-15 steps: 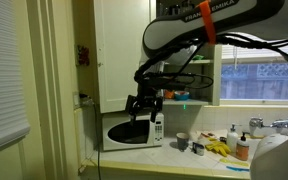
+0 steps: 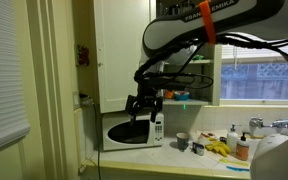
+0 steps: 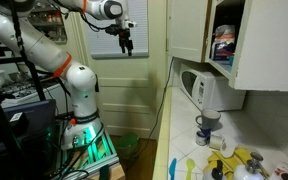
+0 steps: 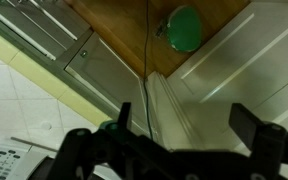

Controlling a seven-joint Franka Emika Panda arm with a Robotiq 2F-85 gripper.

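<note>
My gripper point(image 2: 143, 104) hangs in the air in front of the white microwave point(image 2: 130, 134) in exterior view 1. In exterior view 2 the gripper point(image 3: 127, 48) is high up before the door blind, well away from the counter. The wrist view shows its two dark fingers point(image 4: 123, 122) spread wide, so it stands open with nothing between them. Below it are the wooden floor point(image 4: 134, 25) and a round green object point(image 4: 184, 29), far beneath the fingertips.
On the counter point(image 3: 174, 140) stand a mug point(image 3: 209, 119), yellow gloves point(image 2: 219, 147) and soap bottles point(image 2: 233, 137). A blue utensil point(image 3: 172, 169) and a green one point(image 3: 190, 167) lie near its front edge. Upper cabinets point(image 2: 123, 50) hang above the microwave. The air around the gripper is free.
</note>
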